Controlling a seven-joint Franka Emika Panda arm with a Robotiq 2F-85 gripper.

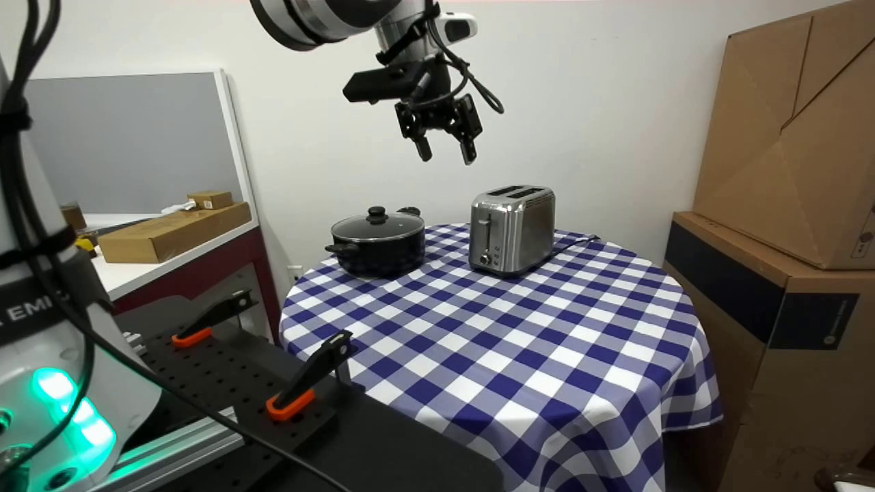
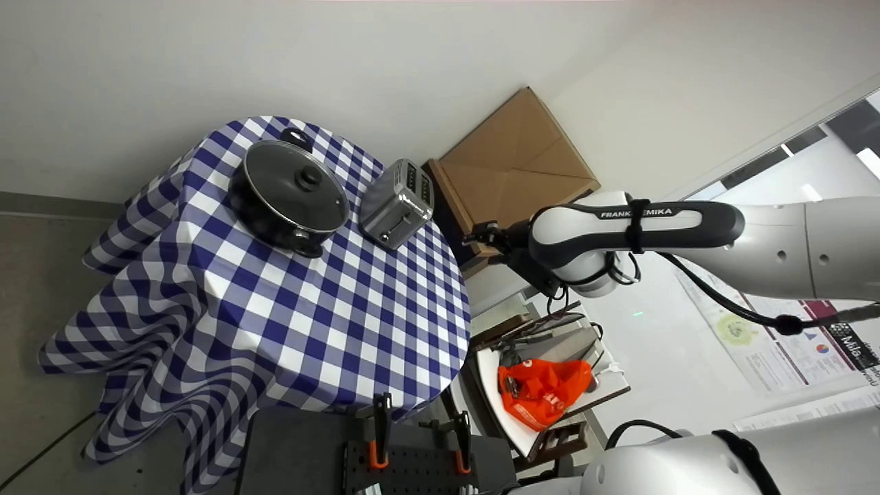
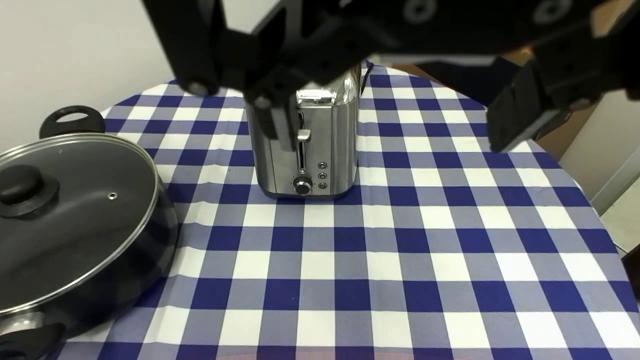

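Observation:
A silver two-slot toaster (image 1: 513, 230) stands upright on the checkered table, its lever and dial side facing the wrist camera. To its left sits a black pot (image 1: 381, 253) under a glass lid (image 2: 280, 181) with a black knob. My gripper (image 1: 447, 156) hangs in the air above the table, fingers pointing down and spread apart, nothing between them. In the wrist view the open gripper crosses the top of the picture, and one finger hides part of the toaster (image 3: 309, 159). The gripper touches neither object.
The blue-and-white tablecloth (image 1: 525, 361) is bare in front of the toaster and pot. Large cardboard boxes (image 1: 787, 139) stand on the right. Clamps with orange ends (image 1: 291, 403) sit on the black bench at the near left. The toaster's cord trails off behind it.

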